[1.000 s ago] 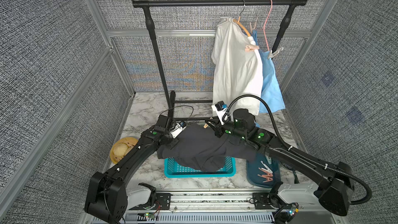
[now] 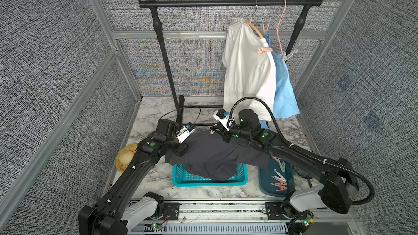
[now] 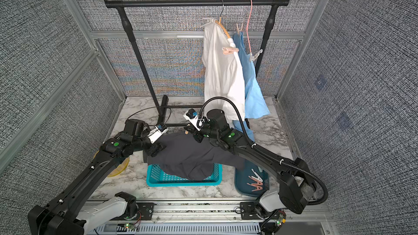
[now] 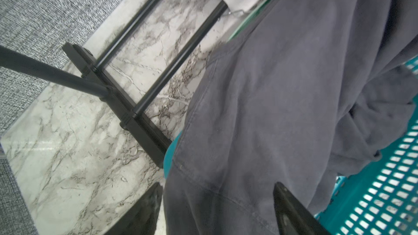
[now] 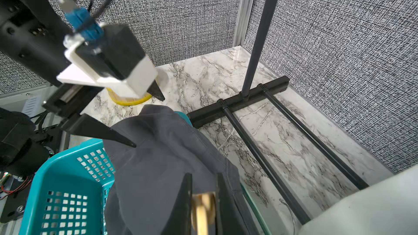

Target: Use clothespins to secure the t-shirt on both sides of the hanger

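Observation:
A dark grey t-shirt (image 2: pixel 206 152) lies draped over a turquoise basket (image 2: pixel 209 183). My left gripper is open above the shirt's left part, nothing held. My right gripper is shut on a small wooden piece (image 5: pixel 201 215), apparently a clothespin or hanger part, over the shirt's middle. A white shirt (image 2: pixel 246 69) hangs from the rack on an orange hanger (image 2: pixel 253 27) with a pale pink clothespin (image 2: pixel 264 50); a blue garment (image 2: pixel 285 91) hangs behind it.
A black rack (image 2: pixel 230 3) stands at the back. Loose clothespins (image 2: pixel 278 180) lie in a dark tray (image 2: pixel 272 189) at right. A yellow hat (image 2: pixel 127 156) lies at left. Marble surface is bare at back left.
My left arm has risen, and my right gripper has sunk slightly and moved left toward the left one with the wooden piece still in it.

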